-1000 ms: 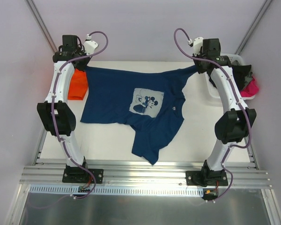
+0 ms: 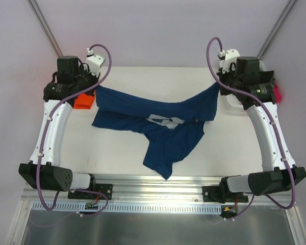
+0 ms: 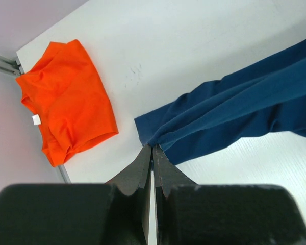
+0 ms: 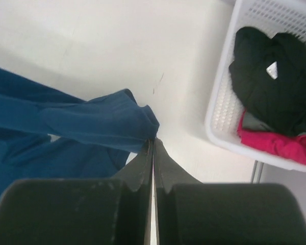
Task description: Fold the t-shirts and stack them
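A navy t-shirt is stretched between my two grippers, its far edge raised and folding toward the near side over the pale printed patch. A sleeve trails to the table's near edge. My left gripper is shut on one corner of the cloth, and my right gripper is shut on the opposite corner. In the left wrist view, a folded orange t-shirt lies flat on the table beside the navy one.
At the right, a white basket holds a dark green garment and a red one. Bare white table shows behind the navy shirt.
Both grippers have come toward the near side with the shirt's far edge, and the once fully visible print is now mostly covered. The near sleeve has stayed in place.
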